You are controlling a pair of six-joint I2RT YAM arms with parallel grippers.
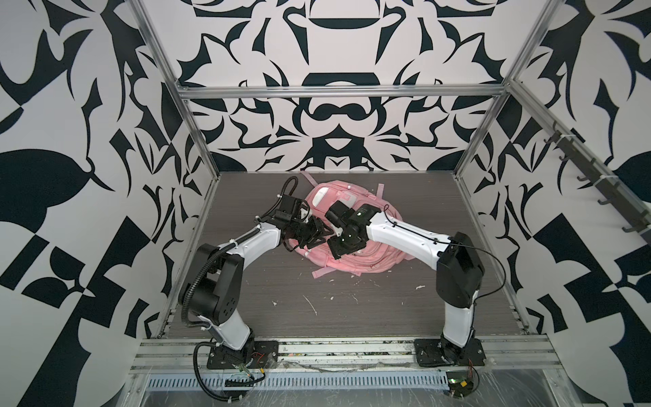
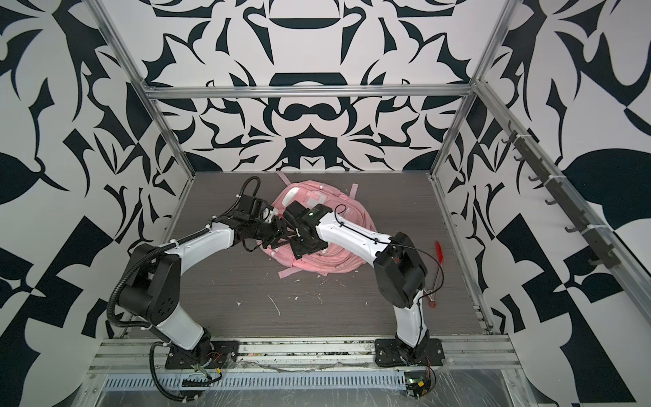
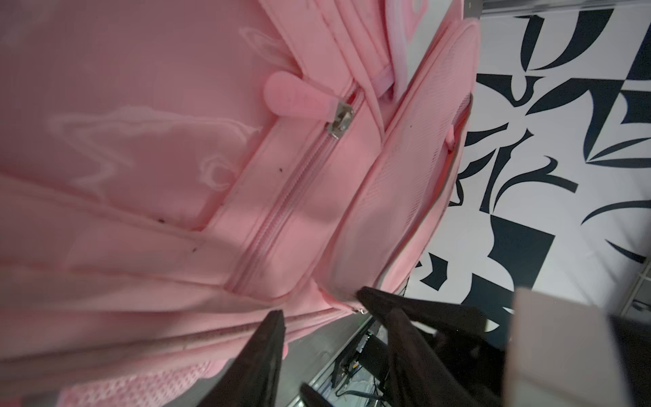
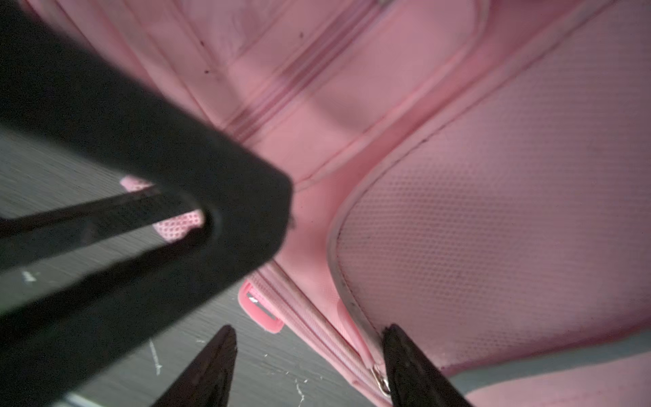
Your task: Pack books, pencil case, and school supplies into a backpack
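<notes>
A pink backpack (image 1: 390,254) lies on the table, partly covered by both arms in the top views. My left gripper (image 1: 328,234) is over its left half; in the left wrist view its fingers (image 3: 261,366) stand apart with nothing between them, close to a zipper pull (image 3: 298,97) on a clear pocket. Beside it, over the middle of the bag, is my right gripper (image 1: 335,245). Its fingers (image 4: 210,369) are parted in the right wrist view, one by the edge of a mesh pocket (image 4: 501,196) near a metal zipper slider (image 4: 379,380). No books or pencil case show.
A red-ended, thin tool (image 2: 438,252) lies at the right of the table, beside the right arm. Small white scraps (image 1: 310,305) are scattered in front of the bag. Both grippers are very close together; the table's left and front parts are mostly clear.
</notes>
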